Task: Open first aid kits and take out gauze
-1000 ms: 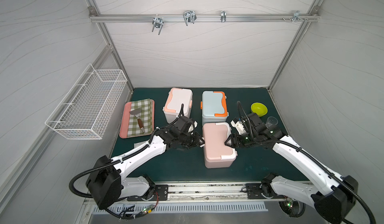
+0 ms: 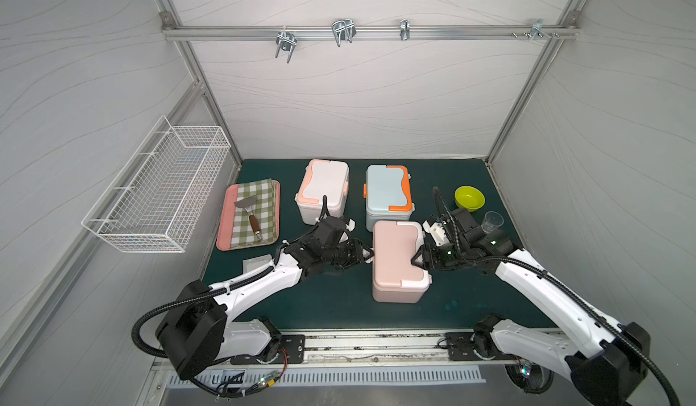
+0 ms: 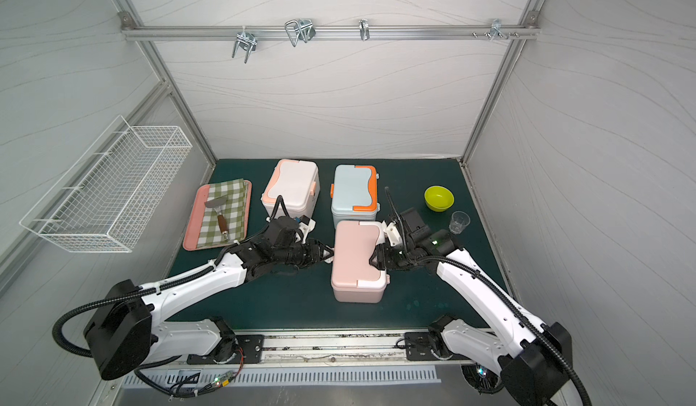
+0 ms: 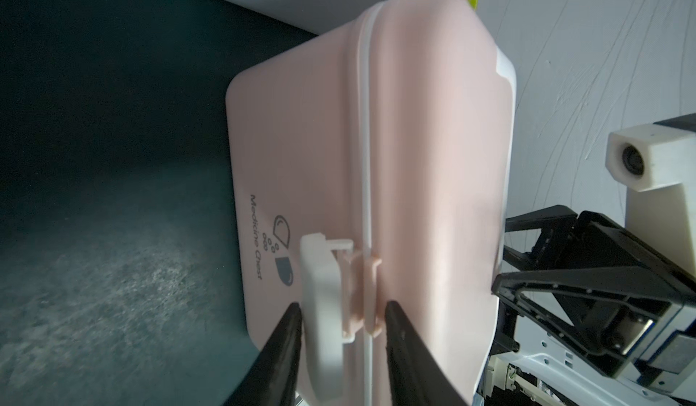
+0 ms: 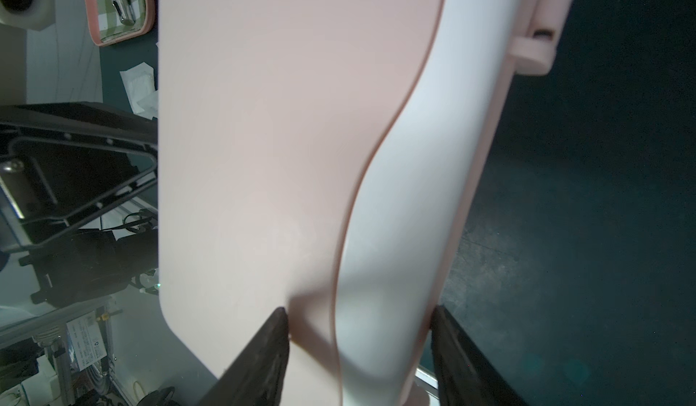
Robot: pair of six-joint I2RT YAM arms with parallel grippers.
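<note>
The pink first aid kit [image 2: 393, 253] stands closed at the front centre. On its left side, my left gripper is part open, its fingers either side of the white latch [image 4: 319, 297] below the lid seam. My right gripper is part open over the white lid strip [image 5: 406, 210] on the kit's right, fingertips at the lid. Behind stand two more closed kits, one white and pink [image 2: 322, 185], one light blue and orange [image 2: 385, 188]. A piece of white gauze is in view, by the tray at the left.
A tray [image 2: 224, 224] with checked cloth and a spatula is at the left. A green bowl [image 2: 469, 195] and a glass [image 2: 493, 219] are at the right. A wire basket [image 2: 156, 188] hangs on the left wall. The front corners of the mat are fairly clear.
The pink kit has shifted slightly to the right and back, with both grippers moving along beside it. The other kits have not moved.
</note>
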